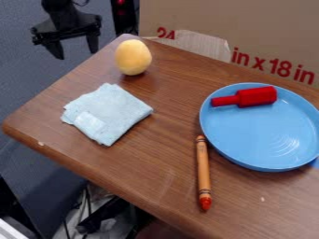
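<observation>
My black gripper hangs at the top left, beyond the table's edge, its fingers pointing down and apart with nothing seen between them. On the wooden table lie a yellow egg-shaped object, a folded pale blue cloth, an orange crayon with a red tip, and a blue plate with a red cylindrical object with a handle on it.
A cardboard box stands along the back of the table. Bare wood lies between the cloth, the egg-shaped object and the plate, and along the front. Dark floor shows to the left.
</observation>
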